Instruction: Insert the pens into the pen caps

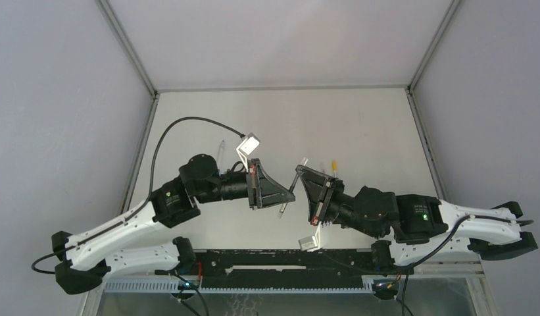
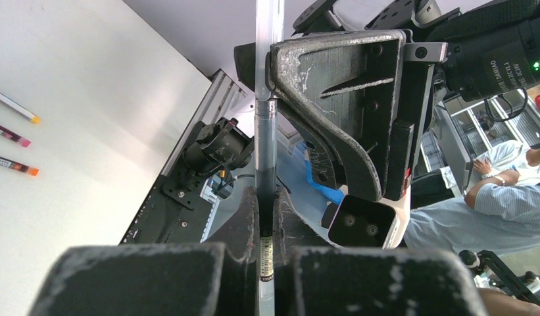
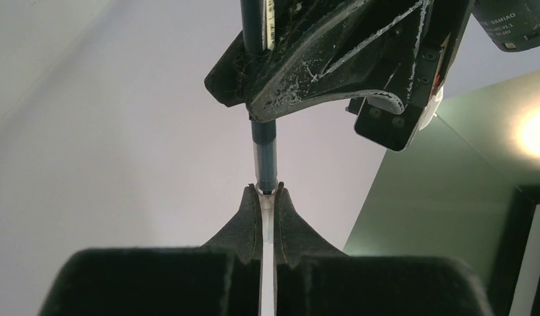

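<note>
My left gripper (image 1: 287, 196) is shut on a dark pen (image 2: 266, 164), held tilted in the top view at the middle of the workspace. My right gripper (image 1: 300, 171) is shut around the other end, where a clear cap continues in line with the pen; in the right wrist view the clear part (image 3: 267, 224) sits between the fingertips. Cap and pen meet end to end; how deep the pen is in cannot be told.
Several pens with coloured ends (image 2: 17, 164) lie on the white table (image 1: 280, 118). Another pen (image 1: 221, 150) lies behind my left arm. The back of the table is clear, with walls around it.
</note>
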